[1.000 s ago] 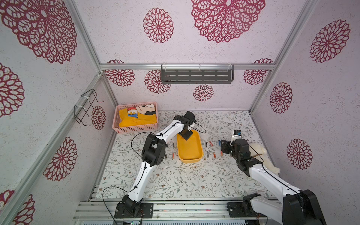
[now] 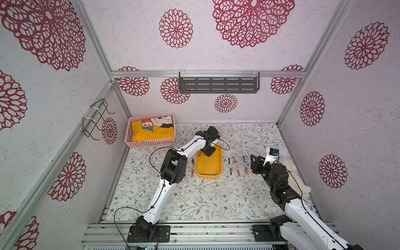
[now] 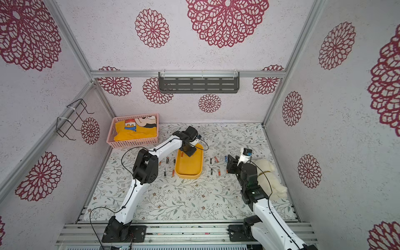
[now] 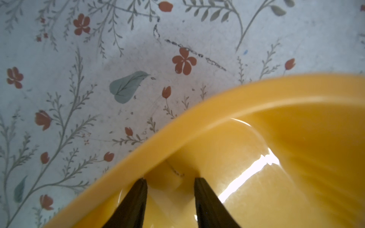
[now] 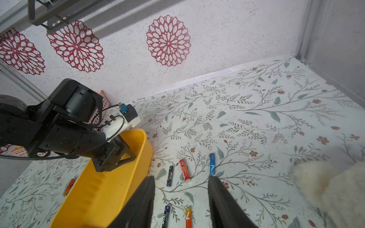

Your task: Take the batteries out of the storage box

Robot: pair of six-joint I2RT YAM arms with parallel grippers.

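Observation:
The yellow storage box point(image 2: 209, 170) stands mid-table. My left gripper reaches into its back part, fingers apart, with no battery between them. In both top views a small orange-red piece point(image 2: 199, 153) shows near the box's back left edge; I cannot tell how it lies. The rest of the visible box floor looks bare, but the arm hides part of it. Right of the box my right gripper is open and empty, above the table. Ahead of it lie a blue battery point(image 5: 212, 164), a red battery point(image 5: 184, 169) and a black battery point(image 5: 170, 176).
More batteries lie left of the box, among them an orange one point(image 2: 192, 173). A pink basket point(image 2: 150, 143) holding yellow cloth stands at the back left. White plush point(image 5: 344, 186) lies at the right. The table's front is clear.
The box has shifted slightly left over the last second, and the left gripper has edged right. My right arm has moved right, away from the batteries.

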